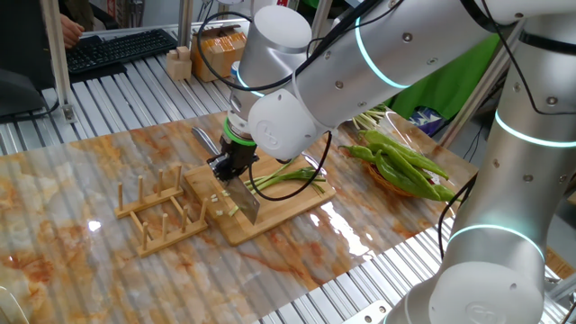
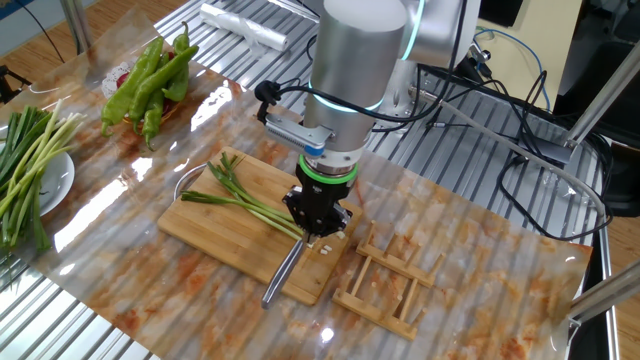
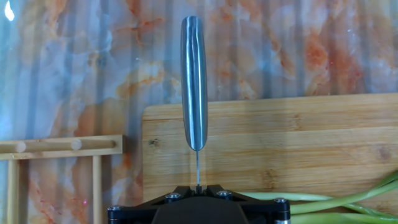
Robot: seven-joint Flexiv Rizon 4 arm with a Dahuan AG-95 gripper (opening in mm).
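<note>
My gripper is shut on a metal kitchen knife (image 3: 194,87), close to where handle meets blade. In exterior view 1 the broad blade (image 1: 243,200) points down over the wooden cutting board (image 1: 241,236); whether its edge touches the board cannot be told. Long green onions (image 2: 262,208) lie across the board, their pale ends reaching under the gripper (image 2: 312,232). Small cut white pieces (image 2: 325,248) lie on the board beside the blade, on the side toward the wooden rack. The blade is mostly hidden in exterior view 2.
A wooden peg rack (image 1: 166,236) stands close to the board's end. Green peppers (image 1: 396,166) fill a basket past the other end, and a plate of green onions (image 2: 55,185) sits farther off. Bare marbled tabletop (image 1: 63,261) lies beyond the rack.
</note>
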